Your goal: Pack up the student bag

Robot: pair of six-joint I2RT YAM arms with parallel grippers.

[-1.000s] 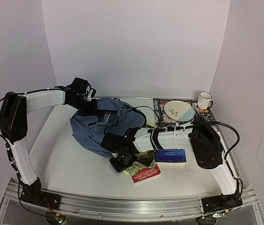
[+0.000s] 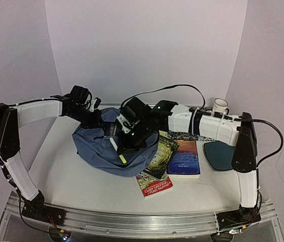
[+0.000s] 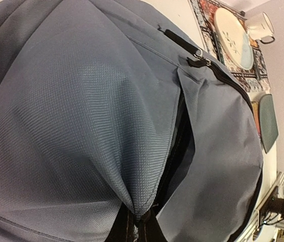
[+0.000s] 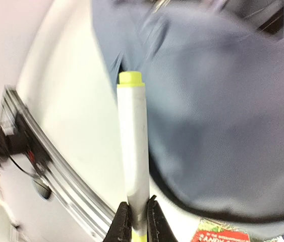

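The blue-grey bag [image 2: 91, 148] lies open on the table's left half. My left gripper is shut at a pinched fold of its fabric [image 3: 71, 126]; a zipper [image 3: 182, 43] runs along the bag. My right gripper holds a white marker with yellow ends [image 4: 134, 136], upright in its wrist view and over the bag in the top view [image 2: 117, 150]. Books lie right of the bag: a red one [image 2: 154, 189], a dark green-yellow one [image 2: 159, 161] and a blue one [image 2: 184, 161].
At the back right stand a white mug [image 2: 220, 106] and, in the left wrist view, a plate [image 3: 232, 38] on a patterned mat. A dark green board [image 2: 217, 156] lies at the right. The front left of the table is clear.
My right gripper has risen from near the books toward the back, carrying the marker over the bag. The left gripper has shifted slightly, and the bag's front spreads lower.
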